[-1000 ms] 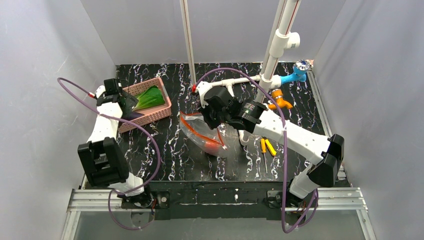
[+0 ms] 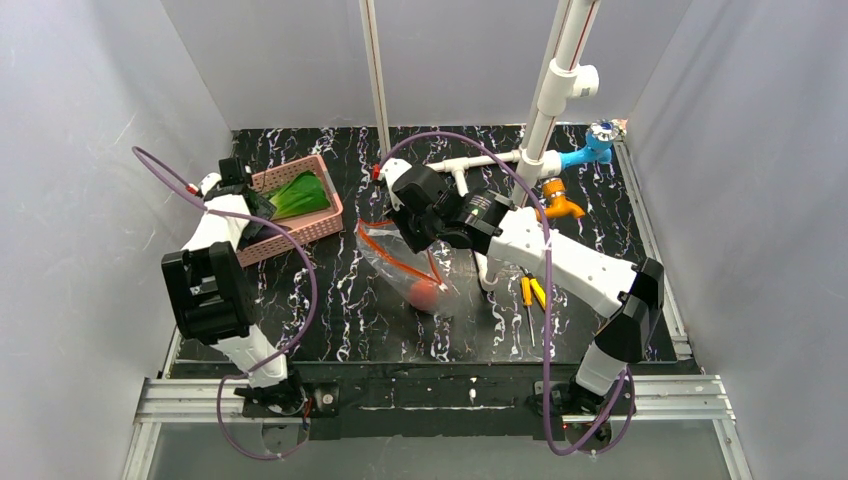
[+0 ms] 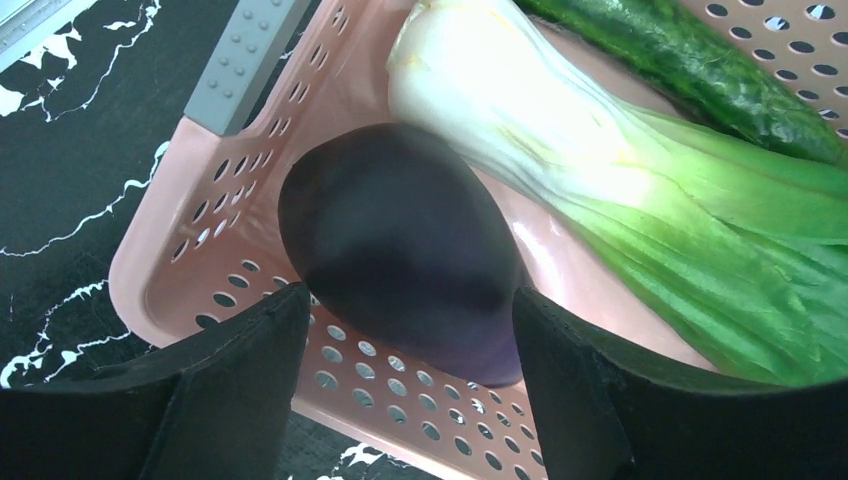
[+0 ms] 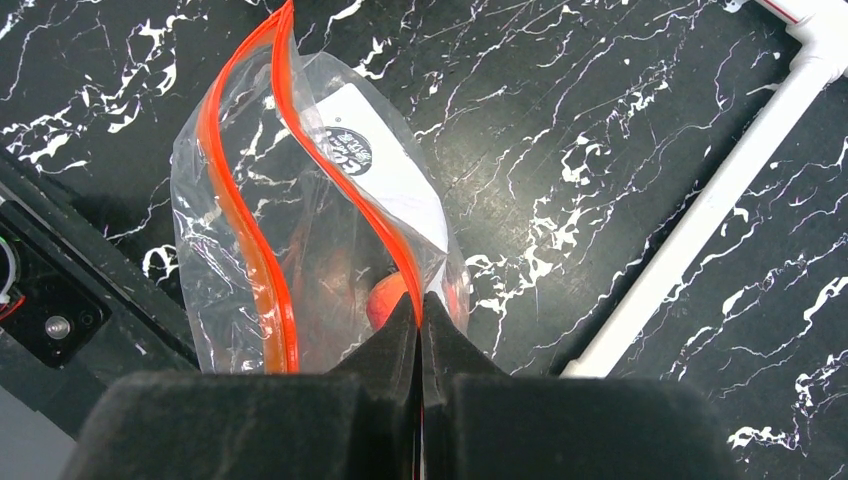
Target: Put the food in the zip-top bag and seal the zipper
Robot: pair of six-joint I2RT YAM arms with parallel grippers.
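A clear zip bag [image 4: 225,290] with an orange-red zipper stands upright on the table, its mouth spread apart. Inside lies a round reddish food item [image 4: 385,298]. My right gripper is shut on one side of the bag's rim, the orange zipper strip running between its fingertips. Over the pink basket [image 2: 330,222], my left gripper is open, one finger on each side of a dark purple eggplant [image 3: 400,225]; whether they touch it I cannot tell. Beside the eggplant lie a leafy green-and-white vegetable [image 3: 600,170] and a cucumber [image 3: 690,65].
White pipes [image 2: 470,160] with a blue tap [image 2: 590,152] and an orange tap [image 2: 562,200] rise behind my right arm. Yellow-handled tools [image 2: 527,292] lie right of the bag. Bare table lies between basket and bag.
My left gripper has shifted slightly right over the basket. The right arm has swung a little left, its elbow inward, and the bag's rim has shifted slightly with it.
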